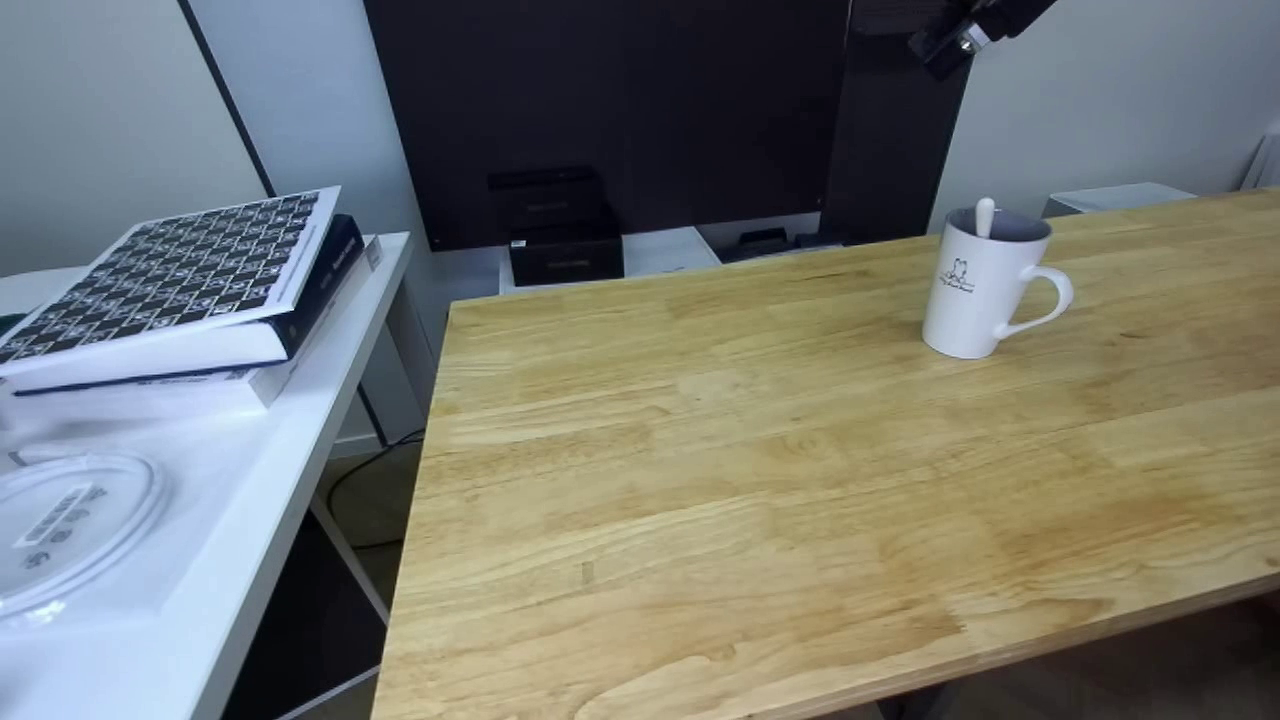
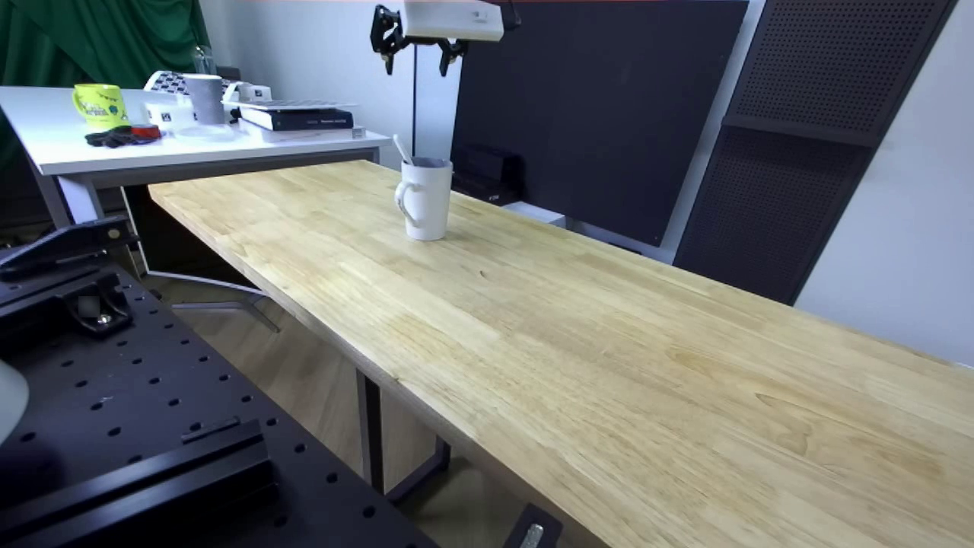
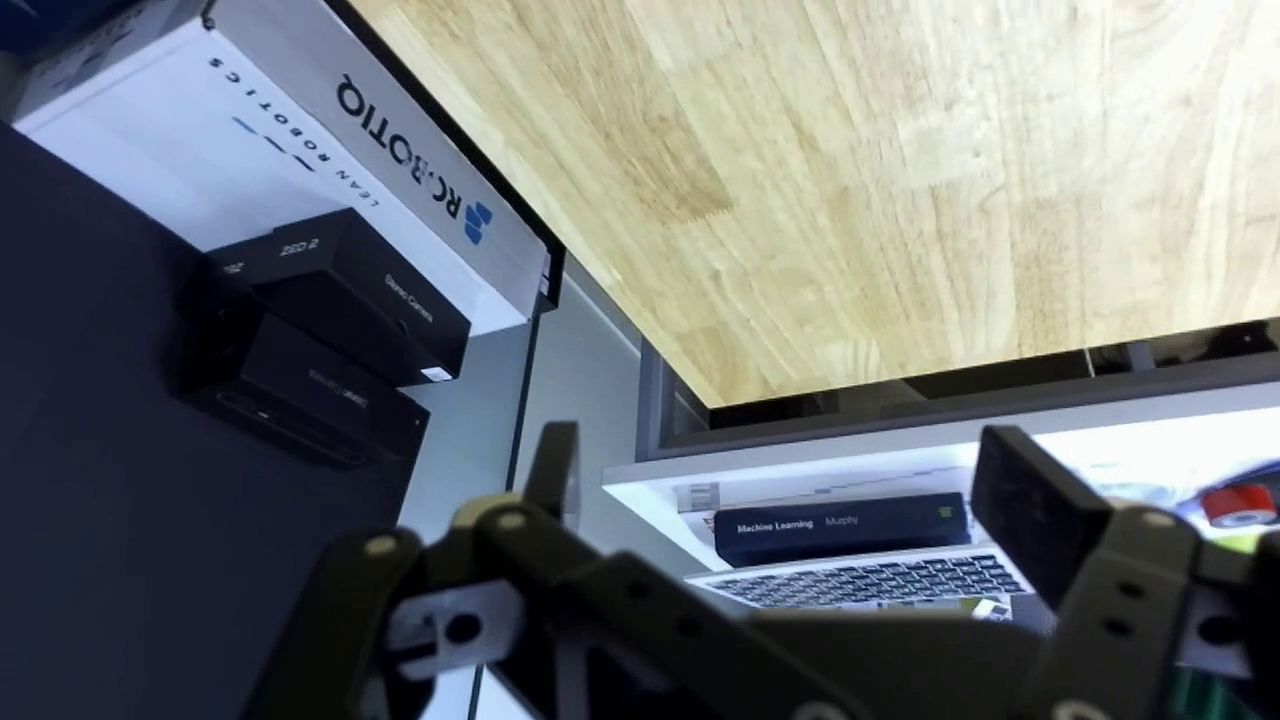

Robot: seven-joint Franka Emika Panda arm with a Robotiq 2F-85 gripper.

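Observation:
A white mug (image 1: 969, 294) with a grey inside stands upright on the wooden table (image 1: 720, 480). Out of its mouth leans the white handle of a utensil (image 1: 985, 217); the part inside the mug is hidden. My gripper (image 2: 416, 68) hangs well above the mug, apart from it. In the wrist view, its two fingers (image 3: 1038, 516) are spread wide with nothing between them, so it is open. Neither mug nor utensil shows in the wrist view.
On the white side table (image 2: 109, 155) are books (image 2: 297, 119), a yellow mug (image 2: 100, 105) and a grey cup (image 2: 205, 99). Boxes (image 3: 360, 156) sit beyond the wooden table's far edge. Most of the wooden tabletop is bare.

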